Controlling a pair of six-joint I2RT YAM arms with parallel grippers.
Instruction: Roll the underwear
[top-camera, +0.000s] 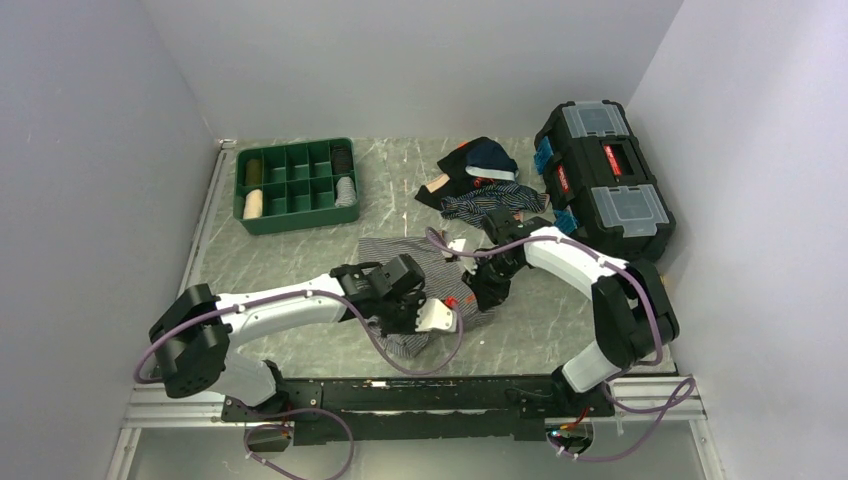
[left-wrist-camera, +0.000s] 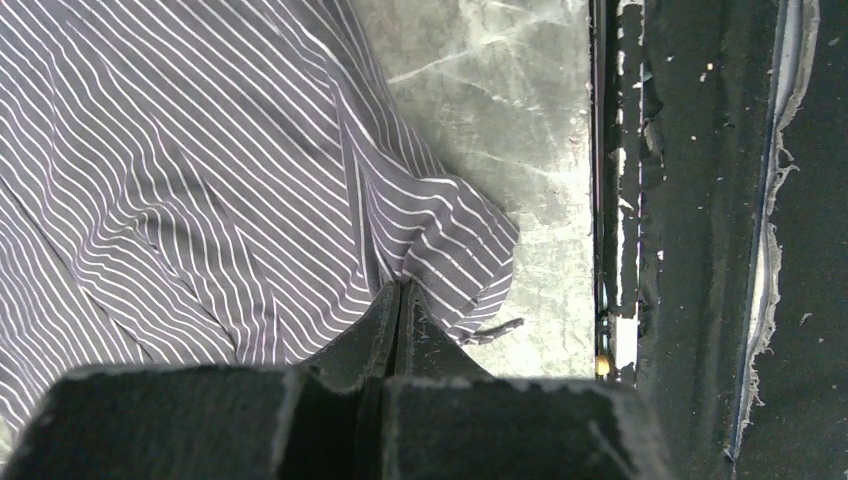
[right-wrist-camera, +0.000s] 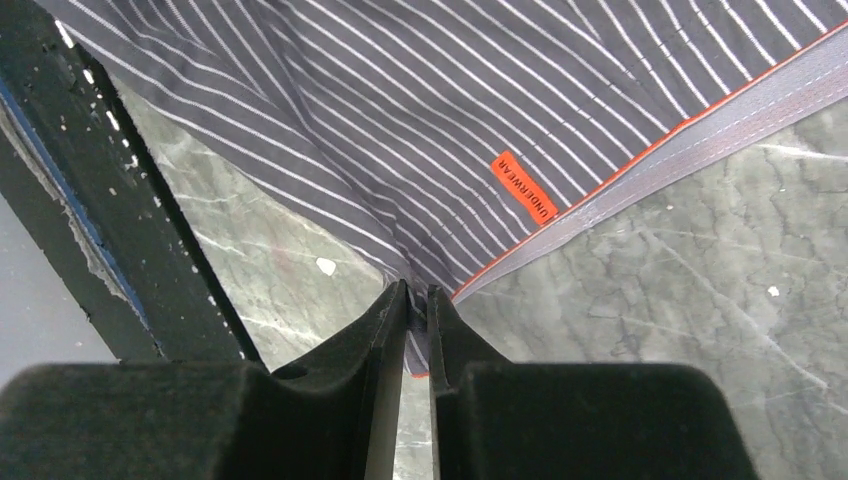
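Observation:
Grey striped underwear (top-camera: 390, 250) lies spread on the marble table, with an orange tag and orange-edged band in the right wrist view. My left gripper is shut over a folded, wrinkled edge of it near the table's front; whether any cloth is between the fingertips is hard to tell. My right gripper is shut on a narrow gathered corner of the underwear (right-wrist-camera: 480, 140), at the end of the orange-edged band.
A green divided tray (top-camera: 296, 215) with rolled items sits back left. A pile of dark and striped garments (top-camera: 480, 175) lies at the back, black toolboxes (top-camera: 600, 170) at the right. The front left part of the table is clear.

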